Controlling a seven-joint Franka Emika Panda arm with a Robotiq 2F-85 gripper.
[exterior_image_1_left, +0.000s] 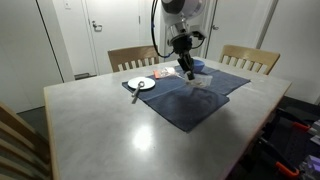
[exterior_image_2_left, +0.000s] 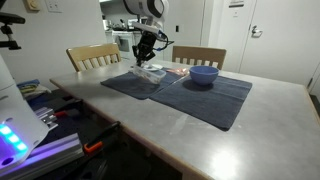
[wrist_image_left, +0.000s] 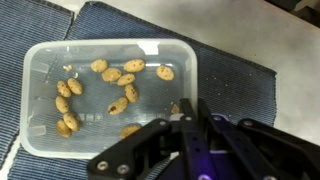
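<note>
A clear plastic container holds several small brown speckled pieces that look like tiny potatoes or nuts. My gripper is at its right edge in the wrist view, the black fingers shut on the rim. In exterior view 2 the container hangs tilted below and beside the gripper. Exterior view 1 has the gripper over the dark cloth, with the see-through container hard to make out. The pads and the exact grip on the rim are hidden.
Dark blue cloths cover part of the table. A blue bowl stands on the cloth farther over. A white plate lies at the cloth's far-left side, with a metal spoon beside it. The table's left part is bare.
</note>
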